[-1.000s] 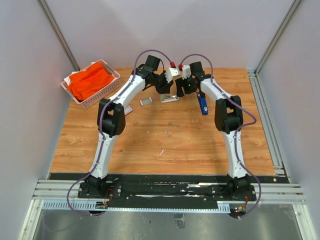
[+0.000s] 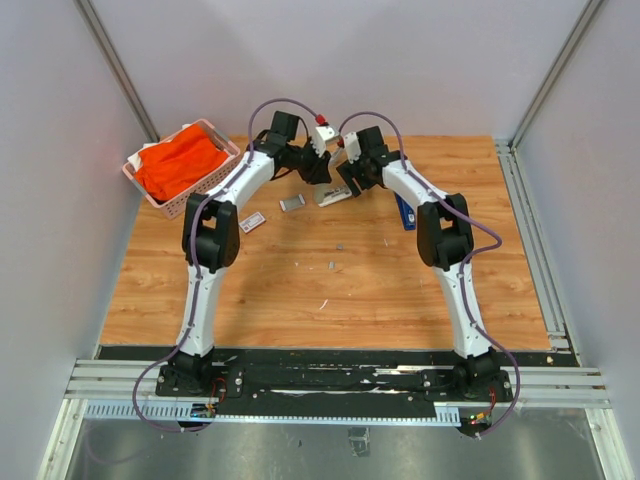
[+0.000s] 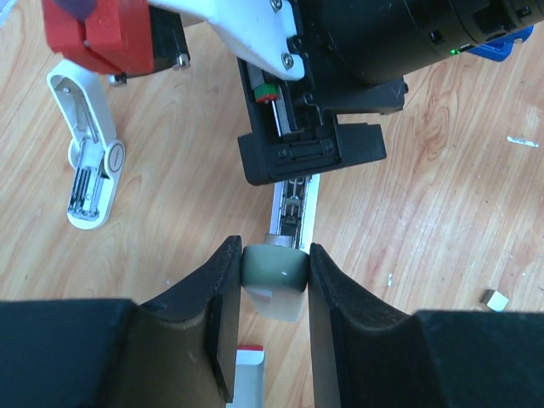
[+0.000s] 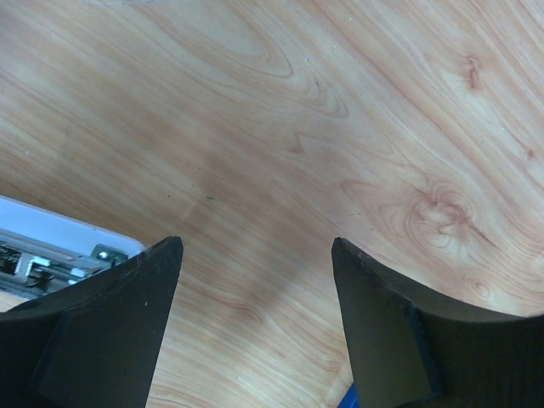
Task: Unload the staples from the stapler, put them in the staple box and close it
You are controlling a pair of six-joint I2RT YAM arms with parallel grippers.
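The stapler [image 2: 333, 197] is held up off the table at the back centre, its pale end [image 3: 275, 280] between the fingertips of my left gripper. Its metal track [image 3: 291, 212] is exposed. My right gripper stands open just over the track's other end [image 4: 68, 251], which shows at the left of the right wrist view; nothing is between its fingertips. The left fingers grip the end. Staples cannot be made out clearly.
A second white stapler-like piece [image 3: 89, 170] lies apart. A pink basket with orange cloth [image 2: 180, 165] is at back left, a blue object [image 2: 406, 212] right of the stapler, small bits [image 3: 495, 299] on the table. The front of the table is clear.
Both arms have shifted left at the back of the table, the left gripper drawing slightly leftward and the right following toward the stapler.
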